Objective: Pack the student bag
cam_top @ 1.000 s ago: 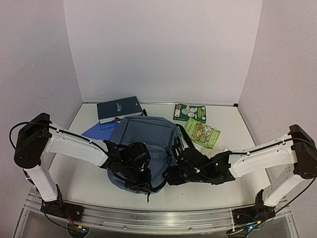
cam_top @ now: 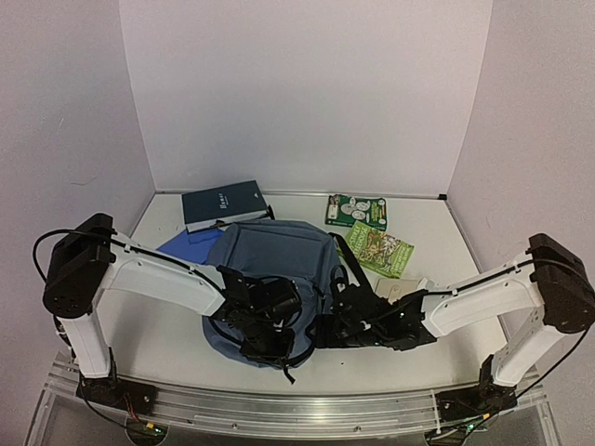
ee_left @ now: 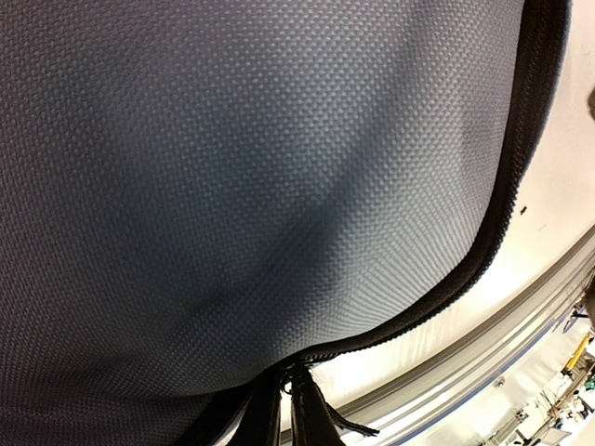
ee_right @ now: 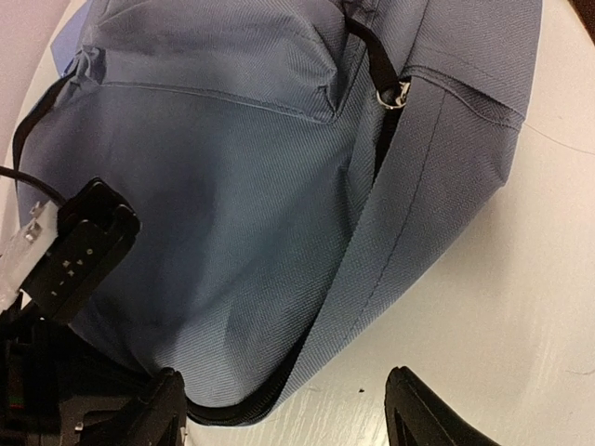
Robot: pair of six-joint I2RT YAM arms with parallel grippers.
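Note:
The grey-blue bag [cam_top: 270, 246] lies flat in the middle of the table, its lower part partly hidden under my arms. Black zipper trim [ee_left: 493, 218] curves along its front edge. At that edge my left gripper has its narrow fingers together on the zipper pull [ee_left: 296, 376], and a short black cord [ee_left: 349, 425] dangles from there. My right gripper stands open beside the bag's front right corner. Between its wide-spread fingers [ee_right: 418, 413] shows the white table, with the bag's edge close to the left finger.
A dark blue book [cam_top: 223, 204] rests on a blue folder [cam_top: 191, 245] at the back left. To the back right lie a green boxed item [cam_top: 356, 211] and a green patterned booklet [cam_top: 379, 249]. A beige item [cam_top: 395, 288] is partly behind the right arm.
My left gripper has shifted right along the bag's front edge, the dangling cord moving with it. The right arm has moved slightly towards the table's front.

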